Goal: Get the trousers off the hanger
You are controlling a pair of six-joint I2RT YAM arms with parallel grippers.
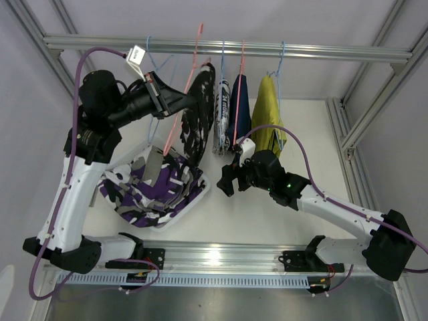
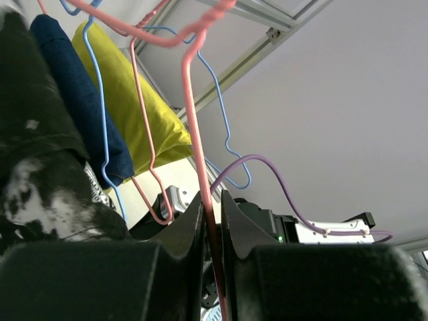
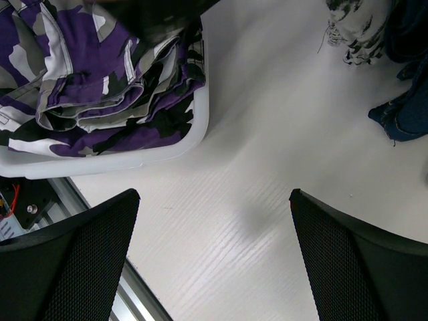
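Dark camouflage trousers (image 1: 198, 117) hang on a pink hanger lifted off the rail by my left gripper. My left gripper (image 1: 178, 101) holds that hanger; in the left wrist view its fingertips (image 2: 234, 234) sit at the pink wire (image 2: 194, 114), close together. The dark cloth (image 2: 40, 167) fills the left of that view. My right gripper (image 1: 227, 175) stands open below the hanging clothes, with bare floor between its fingers in the right wrist view.
A white bin (image 3: 167, 154) of purple camouflage clothing is on the floor at left. Patterned (image 1: 221, 114), navy (image 1: 239, 114) and yellow-green (image 1: 266, 110) garments hang to the right on the rail (image 1: 321, 51). Floor at front centre is clear.
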